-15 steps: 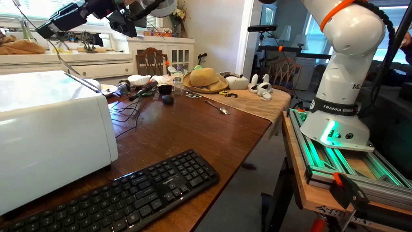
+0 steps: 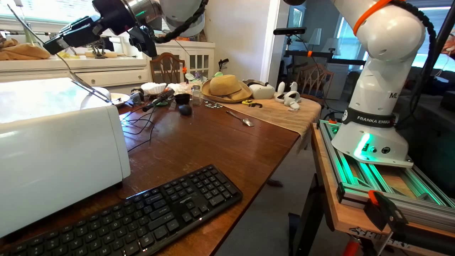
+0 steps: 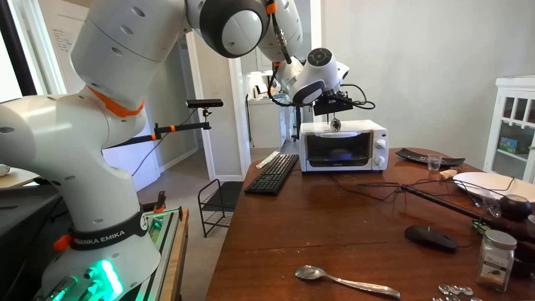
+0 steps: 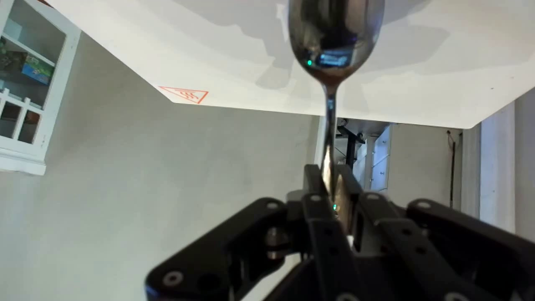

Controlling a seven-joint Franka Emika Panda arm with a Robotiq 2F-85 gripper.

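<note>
My gripper is shut on the handle of a shiny metal spoon (image 4: 335,47). Its bowl hangs lowermost, over the white top of the toaster oven (image 3: 343,128). In exterior view 1 the gripper (image 2: 54,45) is at the upper left, with the thin spoon handle running through it and slanting down to the oven top. Exterior view 2 shows the spoon bowl (image 3: 335,125) in front of the oven's upper part; whether it touches the top cannot be told. The oven door is closed, with something dim behind the glass.
A second spoon (image 3: 346,284) lies on the wooden table. A black keyboard (image 3: 273,173) lies beside the oven. Cables, a mouse (image 3: 430,238), a glass jar (image 3: 495,260) and a white plate (image 3: 496,183) occupy the other side. The table's middle is mostly clear.
The gripper and its spoon have come down a little and shifted slightly right in exterior view 1. The oven, keyboard and table items have not moved.
</note>
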